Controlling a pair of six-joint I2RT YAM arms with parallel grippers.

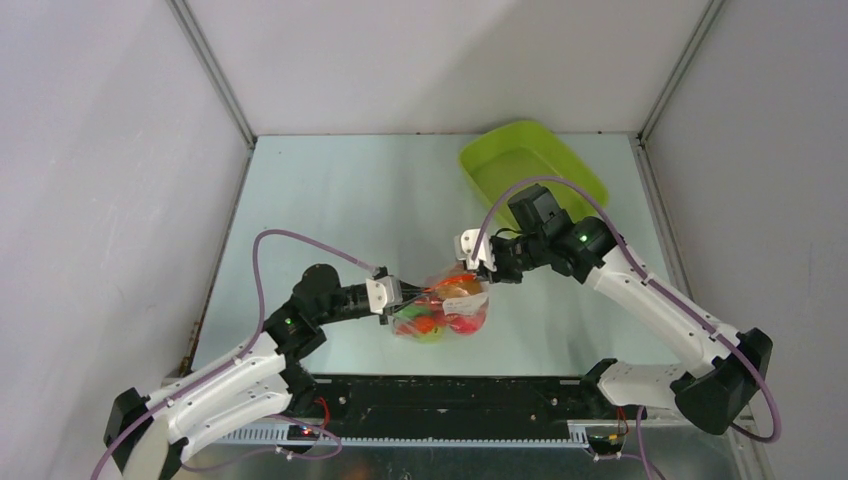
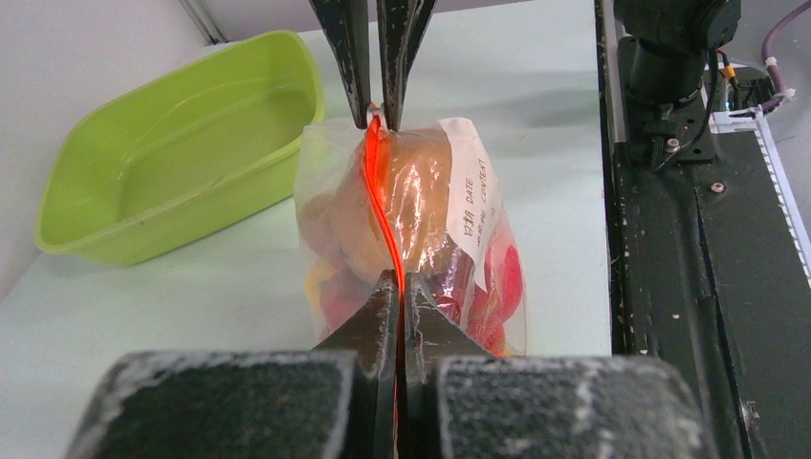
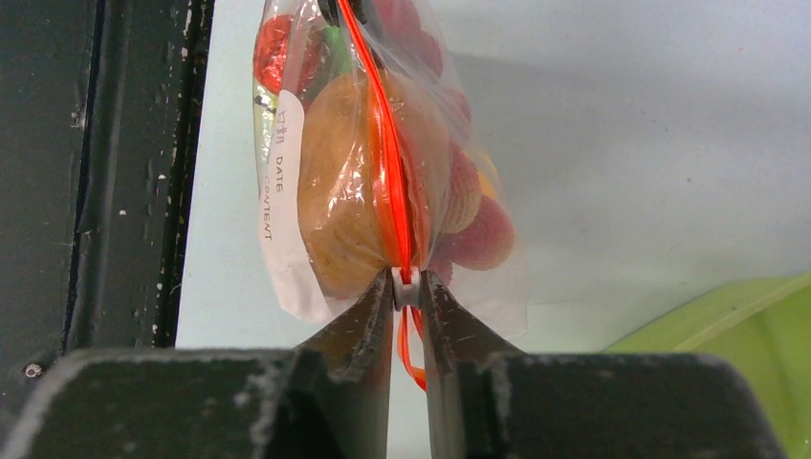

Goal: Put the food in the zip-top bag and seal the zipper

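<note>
The clear zip top bag holds food and stands on the table with its red zipper upward. My left gripper is shut on the zipper strip at one end. My right gripper is at the other end, its fingertips either side of the white zipper slider; whether they grip it firmly is hard to tell. Red strands hang past the slider in the right wrist view. A white date label is on the bag's side.
An empty green bin stands at the back right, behind my right arm. The table is clear at the back left. A dark rail runs along the front edge.
</note>
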